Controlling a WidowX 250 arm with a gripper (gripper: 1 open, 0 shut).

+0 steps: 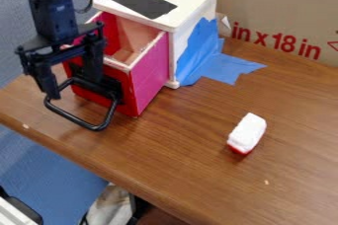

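Note:
A pink and white drawer box (148,74) stands pulled out from a white cabinet (179,7) with a dark square on its top. My black gripper (75,84) is at the drawer's front, beside a black loop handle; the fingers are dark against the handle, and whether they are closed on it cannot be made out. A white and red block (248,130) lies on the wooden table at the right.
Blue tape (211,63) holds the cabinet to the table (179,165). A cardboard box (284,12) stands behind. The table's edge runs along the lower left; the right and front of the table are mostly clear.

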